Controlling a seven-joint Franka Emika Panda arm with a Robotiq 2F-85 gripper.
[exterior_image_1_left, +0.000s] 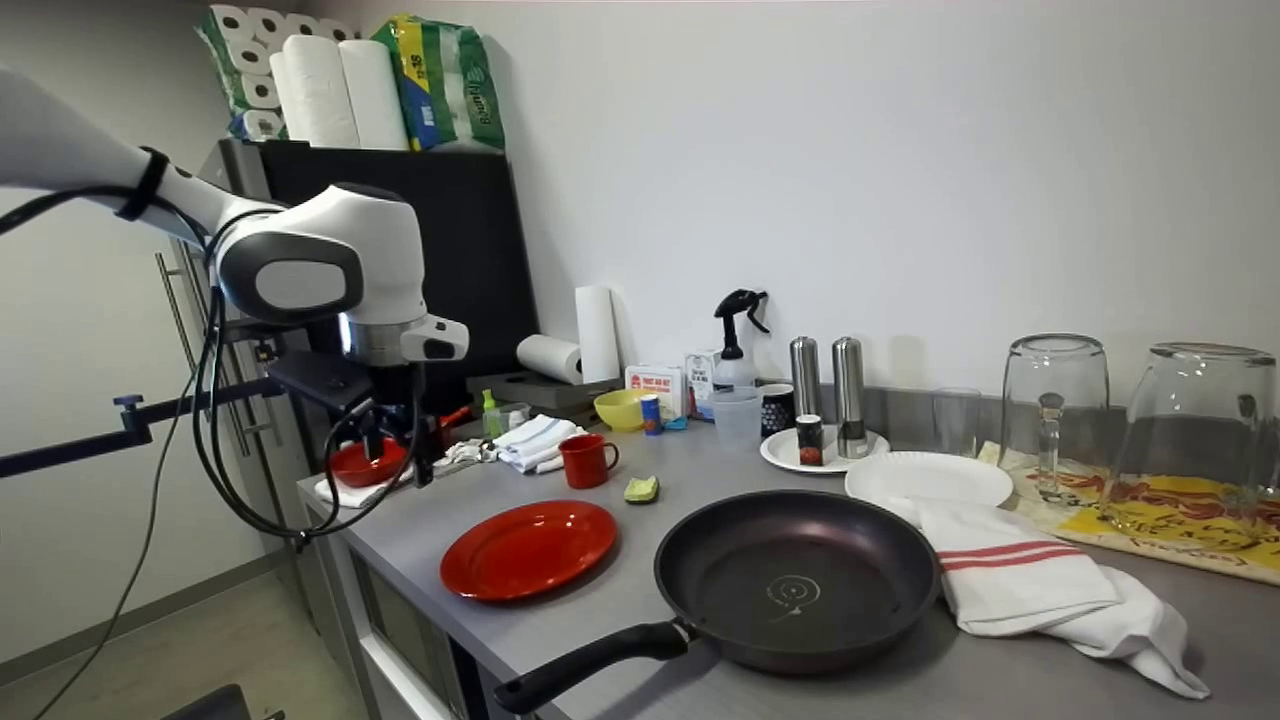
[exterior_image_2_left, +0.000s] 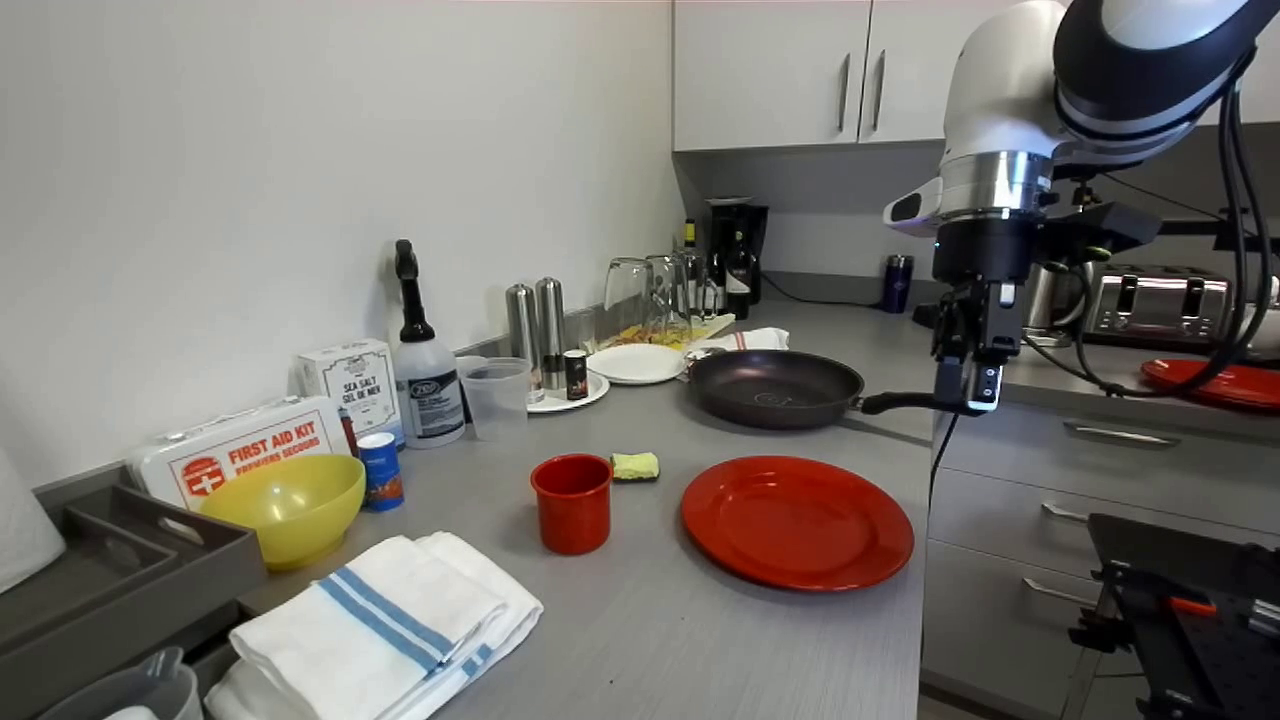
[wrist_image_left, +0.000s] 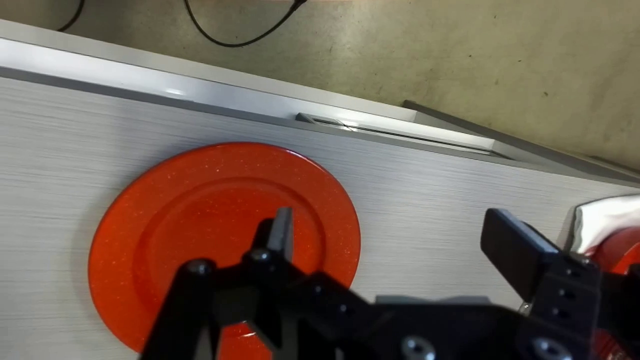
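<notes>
In the wrist view my gripper stands open, its fingers wide apart with bare counter showing between them. The left fingertip overlaps a round red plate (wrist_image_left: 223, 207), which lies flat and empty on the counter. From the second exterior view, the gripper (exterior_image_2_left: 969, 390) points downward above the counter's front edge, apart from the red plate (exterior_image_2_left: 798, 522). A red mug (exterior_image_2_left: 571, 504) stands upright near that plate, beside a small green and yellow piece (exterior_image_2_left: 636, 467). The black frying pan (exterior_image_1_left: 798, 588) sits empty, its handle jutting past the front edge.
A red bowl (exterior_image_1_left: 366, 464) rests on a white cloth at the counter's far end. Along the wall are a yellow bowl (exterior_image_2_left: 288, 504), spray bottle (exterior_image_2_left: 429, 390), metal mills (exterior_image_2_left: 536, 318) and glass pitchers (exterior_image_1_left: 1056, 408). A folded towel (exterior_image_2_left: 384, 618) lies in front.
</notes>
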